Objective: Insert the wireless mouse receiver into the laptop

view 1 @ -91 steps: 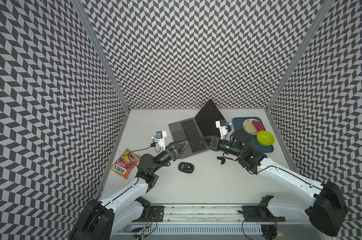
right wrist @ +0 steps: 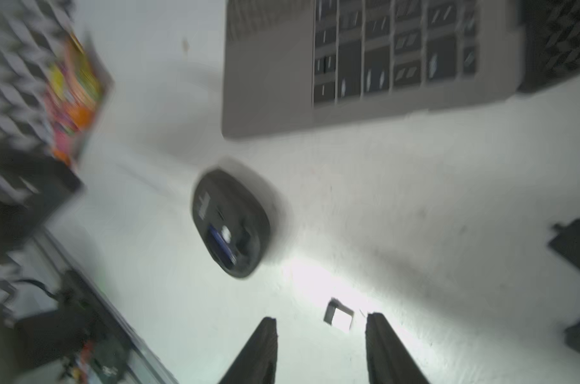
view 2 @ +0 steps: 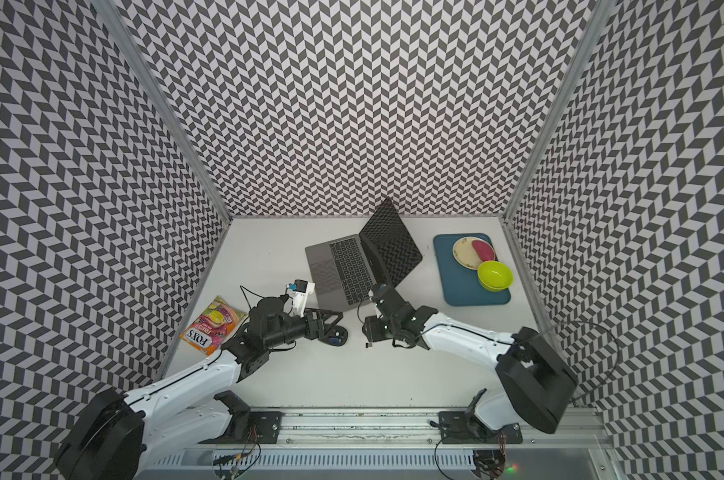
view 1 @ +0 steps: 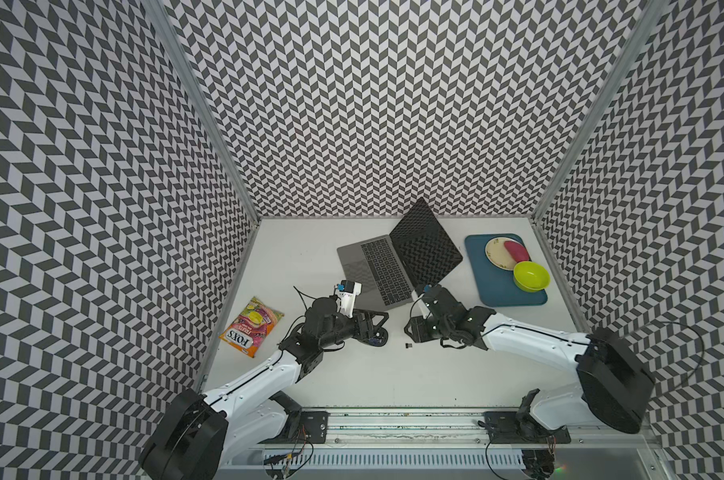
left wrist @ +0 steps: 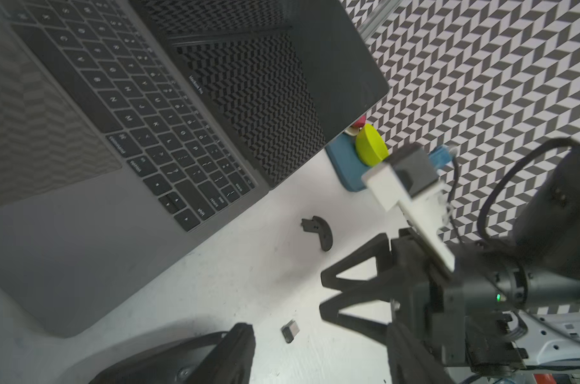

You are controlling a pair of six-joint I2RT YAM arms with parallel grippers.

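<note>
The tiny receiver [left wrist: 290,331] lies loose on the white table, in front of the open laptop [view 1: 375,273]. In the right wrist view the receiver [right wrist: 338,315] appears just beyond and between the parted fingertips of my right gripper, which is open and holds nothing. My left gripper is also open and empty, over the mouse [right wrist: 231,220]. The mouse is upside down, a dark recess showing in its underside. Nearest the receiver is the mouse, just to its left.
A dark curved piece [left wrist: 322,231] lies on the table near the laptop's corner. At the back right a blue tray [view 1: 489,284] carries a plate and a green bowl [view 1: 531,276]. A snack bag [view 1: 252,326] is at the left. The table front is clear.
My right gripper has come down from the laptop toward the table front and now points lower. The left gripper has moved right, over the mouse. The receiver now shows on the table.
</note>
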